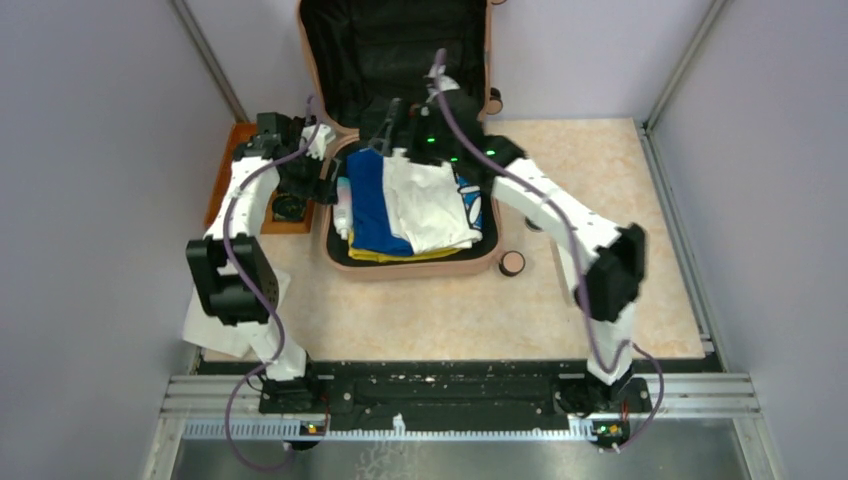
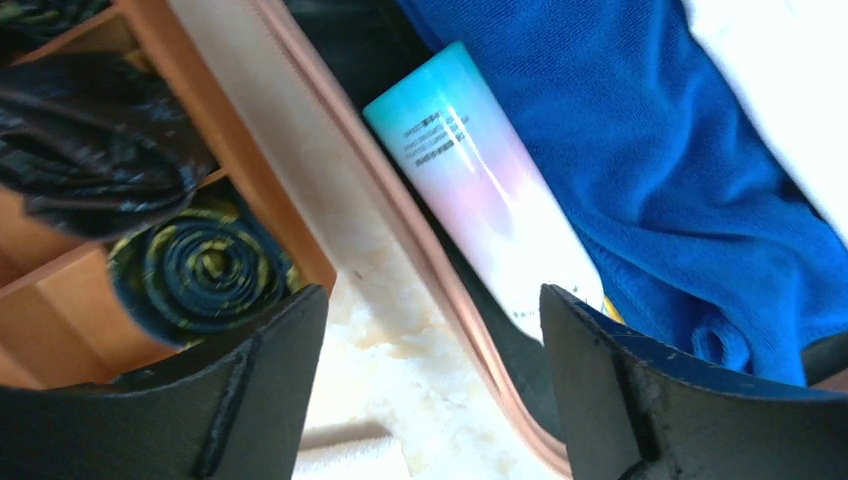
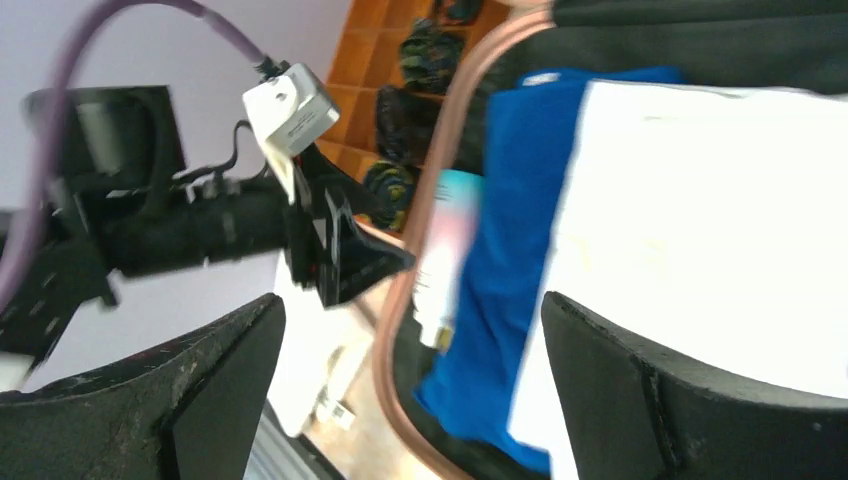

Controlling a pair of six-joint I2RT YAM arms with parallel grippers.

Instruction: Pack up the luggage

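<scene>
An open suitcase (image 1: 409, 268) holds a blue garment (image 1: 368, 200), a white one (image 1: 425, 205) and a yellow one beneath. A pastel tube (image 2: 485, 190) lies along its left wall. My left gripper (image 1: 326, 182) hovers over that wall beside the tube, its fingers apart with nothing visibly held. My right gripper (image 1: 390, 130) is raised over the back of the suitcase, open and empty in the right wrist view.
A wooden organizer (image 1: 225, 185) with rolled dark items stands left of the suitcase. A white sheet (image 1: 205, 315) lies front left. The table right in front of the suitcase is clear; small objects lie to the right.
</scene>
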